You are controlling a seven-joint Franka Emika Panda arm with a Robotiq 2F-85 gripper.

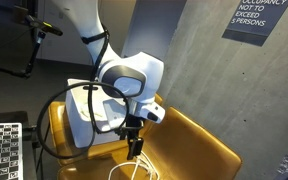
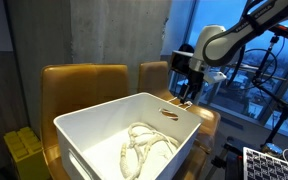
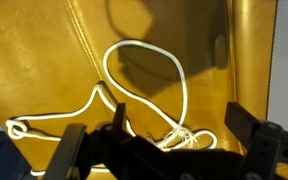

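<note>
A white rope lies in loops on a tan leather seat. From above, the wrist view shows the rope with a large loop, a knotted, frayed part near the middle and a smaller loop at left. Over it, my gripper is open with its dark fingers wide apart and nothing held between them. The gripper points down just above the rope in exterior view 1; whether it touches the rope, I cannot tell. More white rope lies inside a white box.
The box stands beside the arm, partly hidden by it. A black cable loops out from the arm. At lower left is a checkered board; the seat right of the rope is bare.
</note>
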